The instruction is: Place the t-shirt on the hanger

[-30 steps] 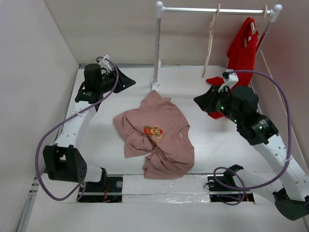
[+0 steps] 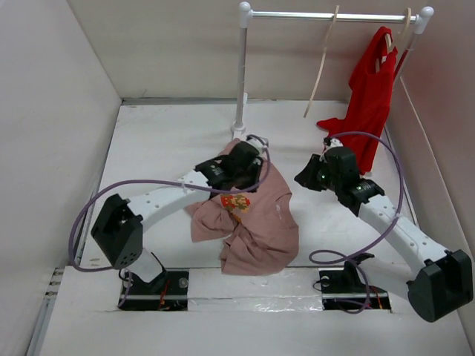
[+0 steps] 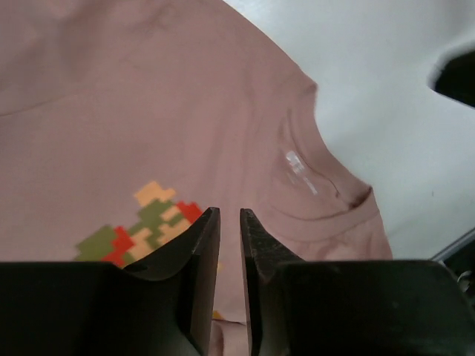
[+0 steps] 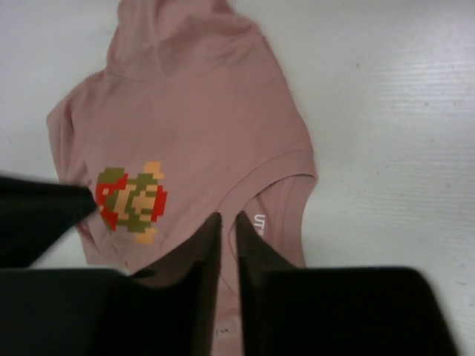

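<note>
The pink t-shirt (image 2: pixel 260 237) lies crumpled on the white table, a pixel-art print on its front, also filling much of the left wrist view (image 3: pixel 163 111) and the right wrist view (image 4: pixel 200 119). My left gripper (image 2: pixel 249 178) is over the shirt; its two fingertips (image 3: pixel 230 215) are close together with nothing visible between them. My right gripper (image 2: pixel 304 178) hangs beside the shirt's right edge, its fingertips (image 4: pixel 228 222) close together and blurred. A bare wooden hanger (image 2: pixel 323 52) hangs on the rail (image 2: pixel 297 14).
A red garment (image 2: pixel 367 89) on another hanger hangs at the right, its lower part near the table. The rail's white post (image 2: pixel 241 89) stands behind the shirt. The table (image 2: pixel 148 126) is clear at back left.
My left gripper has swung right and forward from the back left to over the shirt. My right arm has moved a little left and toward the front.
</note>
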